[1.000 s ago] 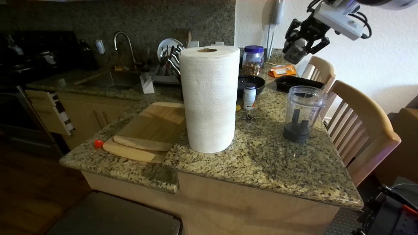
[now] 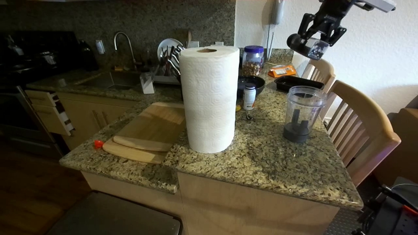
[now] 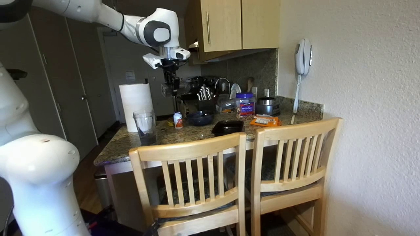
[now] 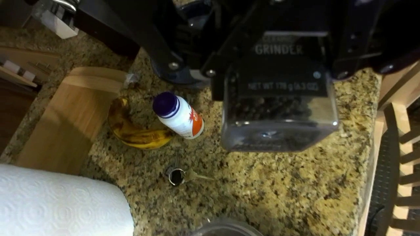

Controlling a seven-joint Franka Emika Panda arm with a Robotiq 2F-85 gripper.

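Note:
A clear pepper grinder with a black cap and dark peppercorns inside is held in the air over the counter, its clear end toward the wrist camera. My gripper is shut on this grinder, which lies tilted on its side in exterior view 1. Exterior view 2 has the gripper well above the counter, near the paper towel roll. Below the raised grinder, a clear blender cup with a dark blade base stands on the counter. The far side of the grip is hidden by dark fingers.
A white bottle, a banana and metal measuring spoons lie around mid-counter. Behind them are a dark bowl, a black tray and a nut jar. Chairs line one side. The counter's near right is clear.
My gripper has shifted slightly right in exterior view 1, and the wrist has turned. The grinder, still held, has swung from near upright to a sideways tilt. The counter items are unmoved.

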